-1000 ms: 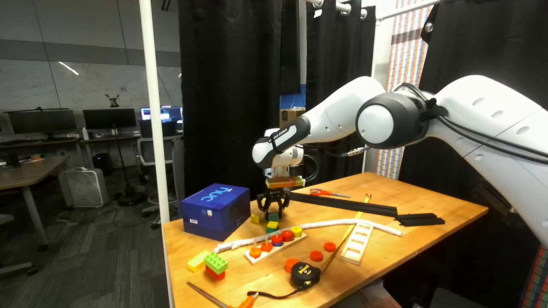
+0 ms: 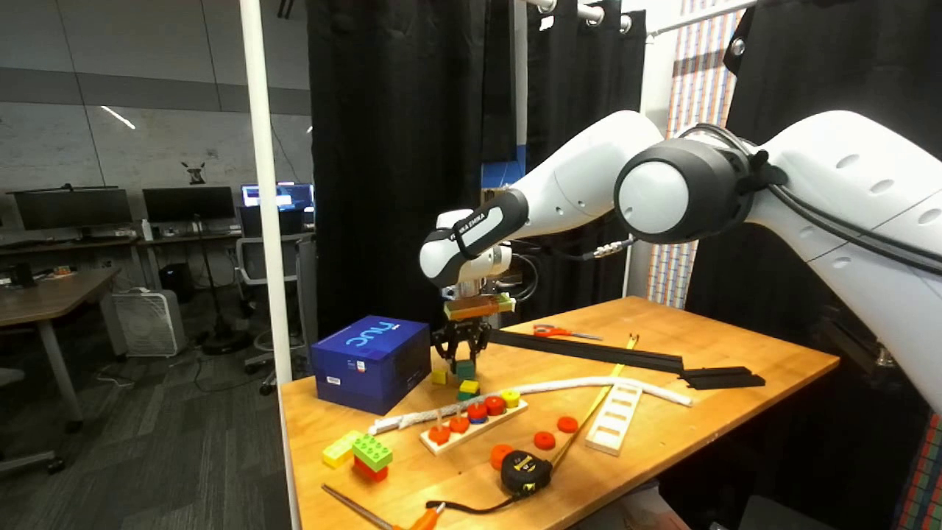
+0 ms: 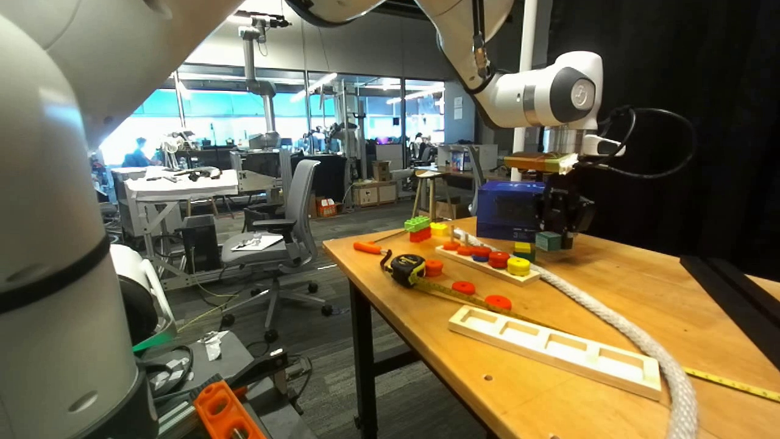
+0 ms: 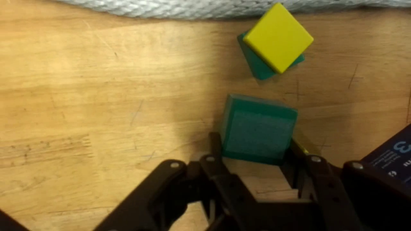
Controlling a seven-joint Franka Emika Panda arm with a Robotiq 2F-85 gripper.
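Observation:
A green block (image 4: pixel 260 131) is pinched between the fingers of my gripper, which is shut on it. In the second exterior view the same block hangs under my gripper (image 3: pixel 557 233), close above the table beside the blue box. Just past it in the wrist view, a yellow block (image 4: pixel 279 38) rests at an angle on top of another green block (image 4: pixel 258 66). One more yellow block (image 2: pixel 439 375) sits by the box in the first exterior view; in the wrist view it is mostly hidden behind a finger.
A blue box (image 2: pixel 371 353) stands close beside the gripper. The white rope (image 2: pixel 565 385) crosses the table beyond the stacked blocks. Further off are a peg board (image 2: pixel 477 431), a tape measure (image 2: pixel 525 472) and a wooden frame (image 2: pixel 615 415). Bare wood (image 4: pixel 96 96) lies left in the wrist view.
In the first exterior view, the arm and gripper have risen and shifted left toward the blue box. The green block has moved up with the gripper. The stacked blocks look unmoved.

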